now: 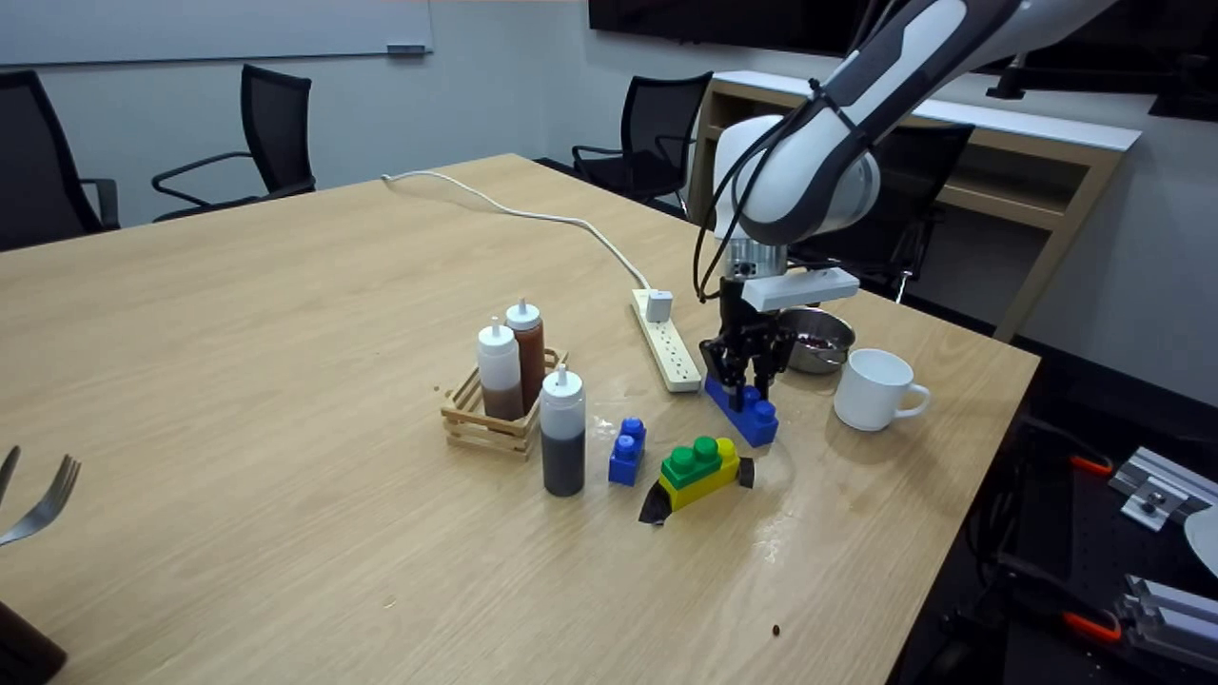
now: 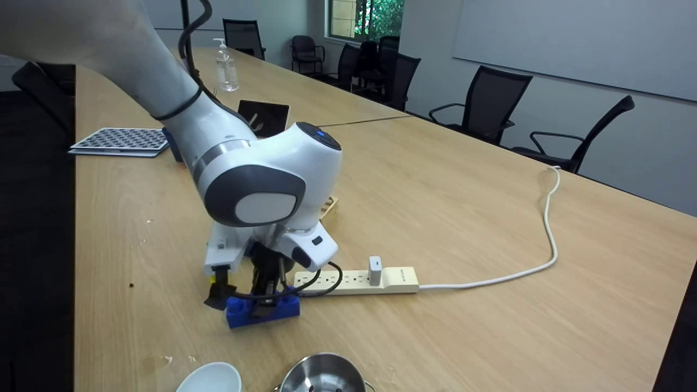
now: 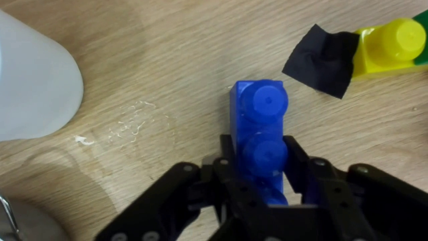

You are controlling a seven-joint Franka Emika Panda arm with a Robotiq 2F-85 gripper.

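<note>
A long blue brick [image 3: 262, 120] lies on the table, studs up. My gripper is down around it in the wrist view, with one finger along each long side and little or no gap showing. Whether the fingers press on it firmly cannot be told. In exterior view 1 the gripper [image 1: 750, 394] covers the middle of the long brick [image 1: 756, 424], leaving its near end visible. A short blue brick [image 1: 624, 455] stands nearby. Left of the long brick's near end is a yellow block [image 1: 698, 489] with green bricks [image 1: 692, 459] on top and black tape at both ends.
Close by are a white mug [image 1: 870, 394], a metal bowl [image 1: 814, 361] and a power strip [image 1: 665, 346]. A dark sauce bottle [image 1: 562, 440] stands beside a wooden crate [image 1: 485, 436] holding two bottles. The front of the table [image 1: 594, 605] is largely clear.
</note>
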